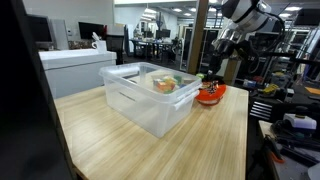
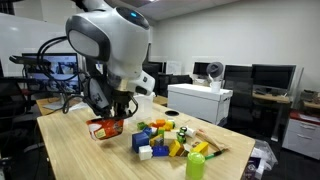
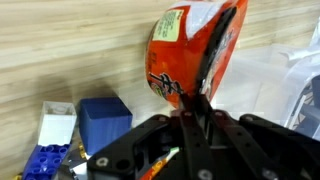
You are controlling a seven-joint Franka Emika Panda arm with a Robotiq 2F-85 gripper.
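Note:
A shiny red-orange round bowl (image 3: 190, 45) with dark print hangs from my gripper, which is shut on its edge. In exterior view 2 the bowl (image 2: 106, 127) shows below the gripper (image 2: 112, 110), above the wooden table. Exterior view 1 has the bowl (image 1: 209, 93) just right of the clear plastic bin (image 1: 155, 108), with the gripper (image 1: 212, 78) over it. The fingertips are dark and partly hidden by the bowl in the wrist view.
Blue blocks (image 3: 103, 122), a white block (image 3: 57, 122), yellow blocks (image 2: 177, 149) and a green cylinder (image 2: 190, 165) are clustered near the gripper. The bin has several colourful items behind it in exterior view 1. Wooden table (image 1: 95, 130) lies bare in front of the bin.

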